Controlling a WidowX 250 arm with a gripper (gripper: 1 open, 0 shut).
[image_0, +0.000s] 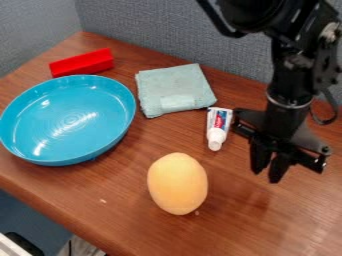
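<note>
My black gripper (269, 165) points down over the right part of the wooden table, to the right of a white toothpaste tube (218, 128) with red and blue print, fingers a little apart; whether it is open or shut is unclear. A yellow-orange peach-like fruit (177, 183) lies at the front middle. A blue plate (67, 120) sits at the left, with a red block (82, 62) behind it and a folded grey-green cloth (174, 88) at the back middle.
The table (160, 235) is clear at the front right and around the fruit. A grey padded wall runs along the back, and the table's edge falls away at the front left.
</note>
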